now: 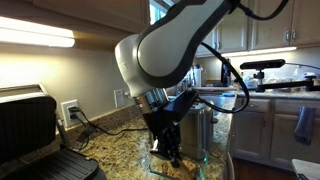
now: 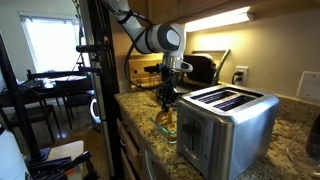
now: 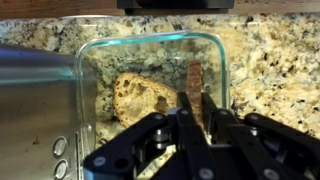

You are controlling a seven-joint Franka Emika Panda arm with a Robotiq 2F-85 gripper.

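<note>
In the wrist view, my gripper is shut on a bread slice (image 3: 194,78), held on edge so that only its narrow brown side shows. A second piece of bread (image 3: 138,98) lies flat in the clear glass dish (image 3: 150,40), left of my fingers. The held slice is above the right part of the dish; its height over the bottom is hard to judge. Exterior view 1 has the gripper (image 1: 168,150) pointing down over the dish, with the slice too small to make out clearly.
A steel toaster (image 2: 238,125) stands close beside the dish on the granite counter; its metal side (image 3: 38,110) fills the left of the wrist view. A black ridged grill (image 1: 30,128) sits on the counter's other side. Cables run along the wall.
</note>
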